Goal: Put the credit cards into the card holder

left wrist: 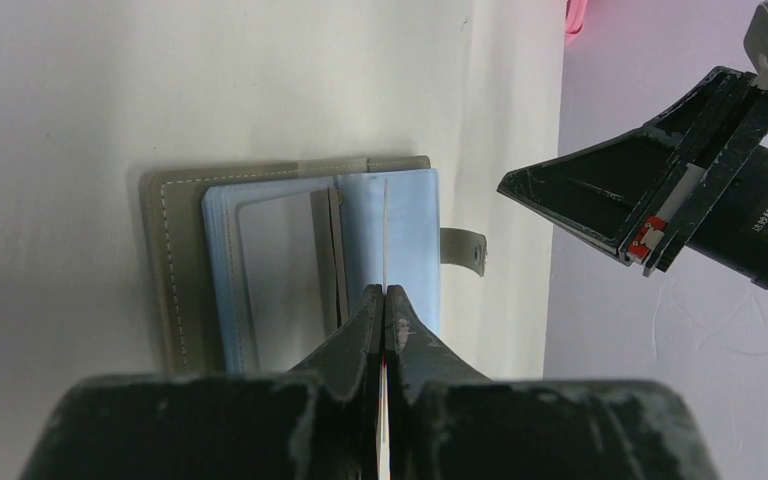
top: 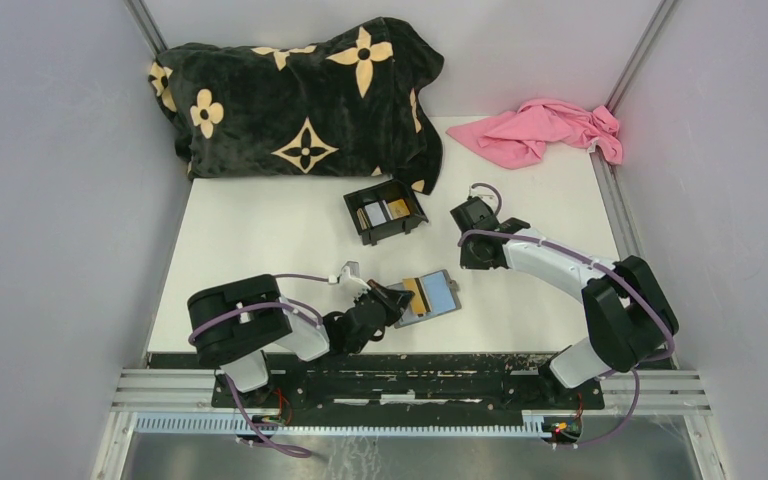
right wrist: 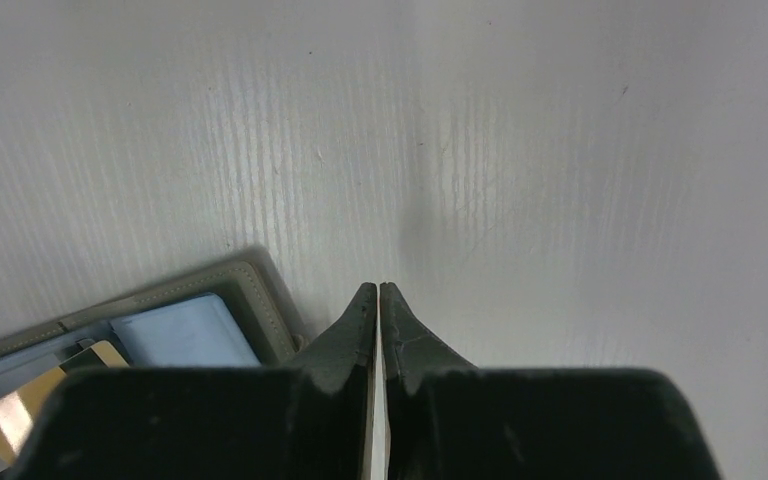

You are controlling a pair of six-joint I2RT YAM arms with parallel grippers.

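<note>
The open card holder (top: 440, 295) lies on the front middle of the table, with blue sleeves (right wrist: 185, 330). My left gripper is over it, shut on a thin card (left wrist: 385, 240) seen edge-on. A gold card (top: 414, 292) shows at the holder in the top view, and in the right wrist view at lower left. My right gripper (top: 470, 262) is shut above bare table, up and right of the holder; nothing clearly shows between its fingers.
A black box (top: 365, 225) with several cards stands behind the holder. A patterned dark cushion (top: 260, 100) and a pink cloth (top: 520, 135) lie at the back. The right side of the table is clear.
</note>
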